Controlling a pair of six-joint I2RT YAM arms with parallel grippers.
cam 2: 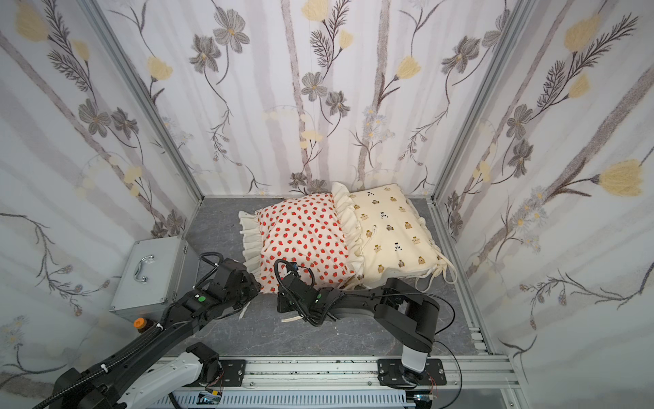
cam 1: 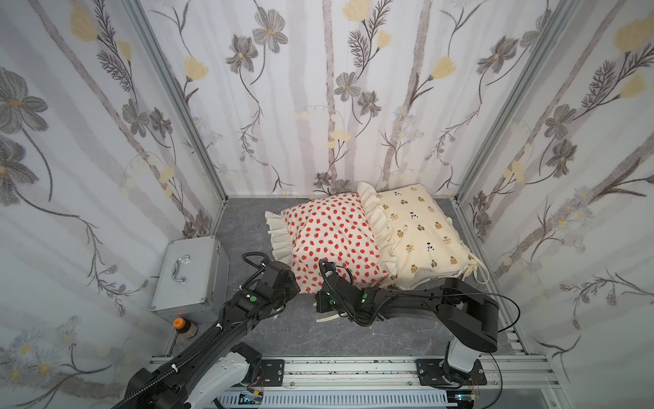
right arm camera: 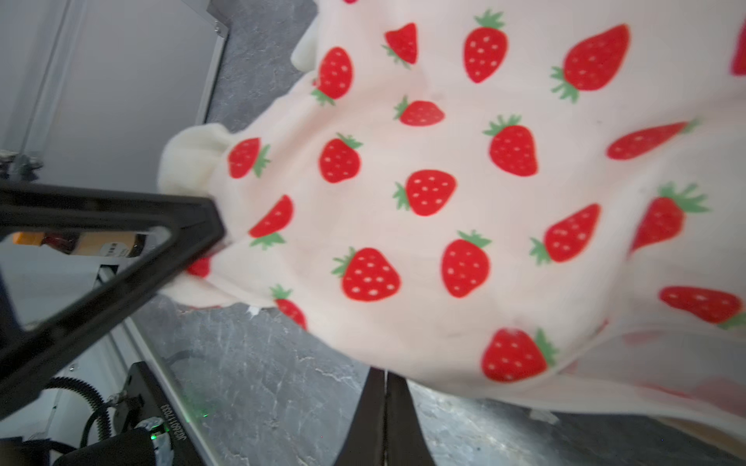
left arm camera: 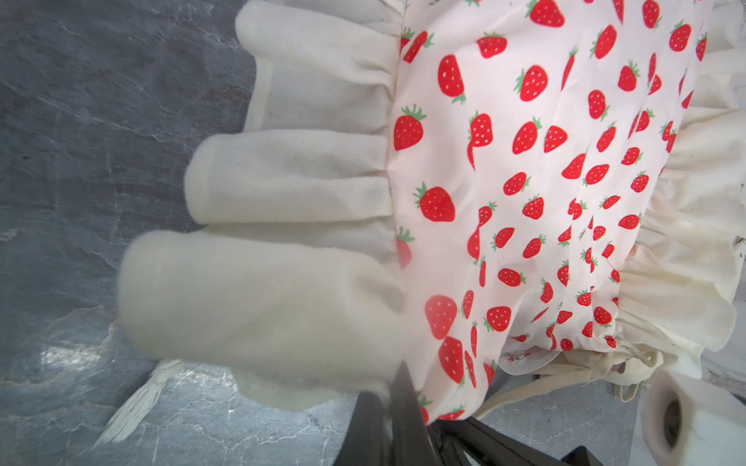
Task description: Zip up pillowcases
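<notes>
The strawberry pillowcase with cream ruffles lies centre-left on the grey surface, beside a cream animal-print pillowcase. My left gripper is shut at the strawberry case's front left corner; whether cloth sits between its fingertips is unclear. My right gripper is shut just under that case's front edge, its tips partly hidden by the fabric; nothing shows held. A cream cord with a tassel lies below the ruffle in the left wrist view. The zipper is not clearly visible.
A silver metal box stands at the left, with an orange-capped bottle in front of it. The rail runs along the front edge. Grey surface shows free before the pillows.
</notes>
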